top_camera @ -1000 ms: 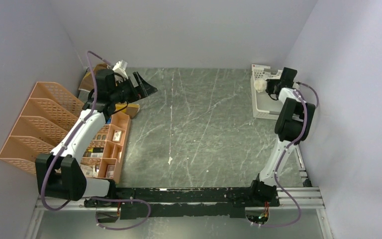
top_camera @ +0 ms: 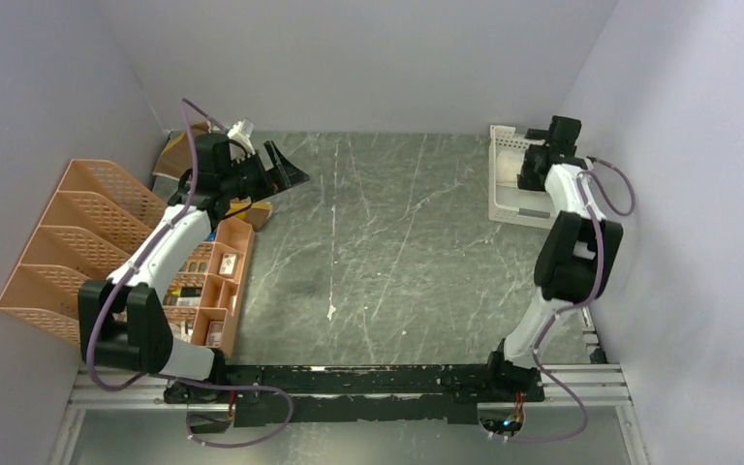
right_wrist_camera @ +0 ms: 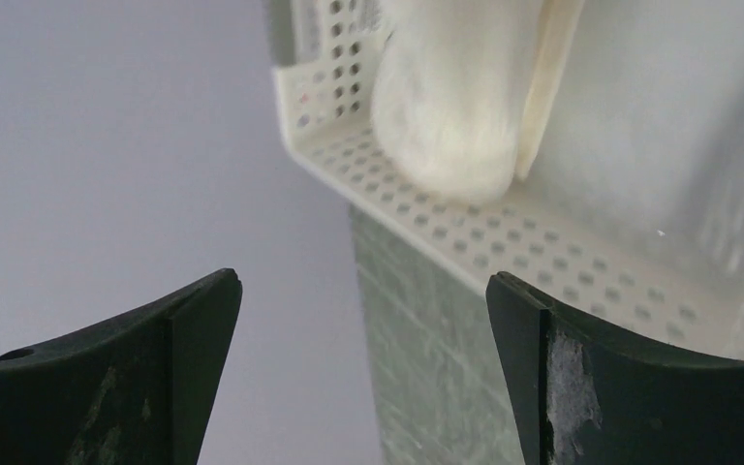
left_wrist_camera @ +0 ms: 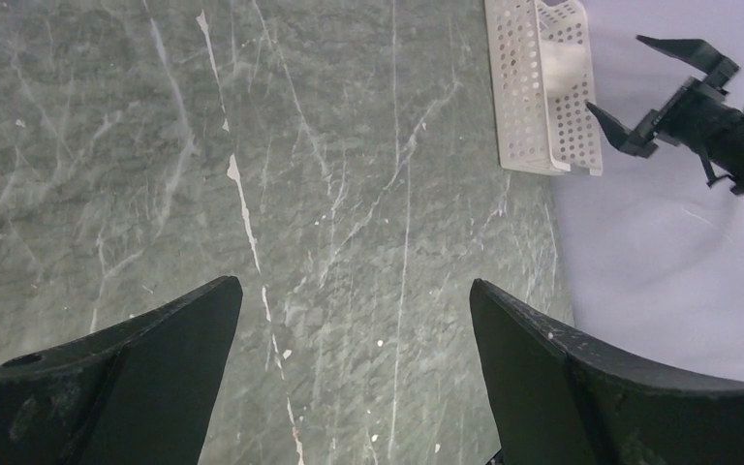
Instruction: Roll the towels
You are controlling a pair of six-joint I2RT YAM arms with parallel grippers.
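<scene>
A whitish rolled bundle, likely a towel (right_wrist_camera: 455, 107), stands against the perforated wall of the white basket (top_camera: 503, 215) at the back right. My right gripper is open above the basket, its fingers apart and nothing between them; the bundle appears beyond the fingertips in the right wrist view, which is blurred. In the left wrist view the bundle (left_wrist_camera: 564, 66) shows as a pale shape inside the basket. Over the back left of the table hangs my left gripper (top_camera: 286, 165), open and empty.
An orange organizer (top_camera: 242, 281) with several compartments holding small items fills the left side. Behind the left arm lie brown and yellow things (top_camera: 254, 215). Bare grey marbled table (top_camera: 397, 252) spans the middle, with walls behind and to the right.
The left arm has moved only slightly. The basket keeps nearly the same place.
</scene>
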